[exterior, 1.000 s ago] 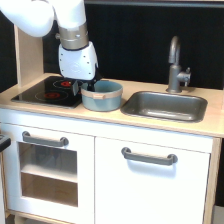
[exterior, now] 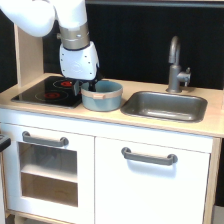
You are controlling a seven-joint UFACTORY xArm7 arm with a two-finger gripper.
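The white robot arm reaches down from the top left, its black gripper (exterior: 83,83) low at the left part of a light blue-grey pot (exterior: 103,98). The pot stands on the wooden counter between the black cooktop (exterior: 38,94) and the sink. The fingertips are small and dark against the pot, so whether they are open or shut on it I cannot tell.
A steel sink (exterior: 164,105) with a grey faucet (exterior: 174,68) fills the right of the counter (exterior: 135,128). Below are a white oven door (exterior: 25,170) and a cupboard door (exterior: 150,195), each with a bar handle.
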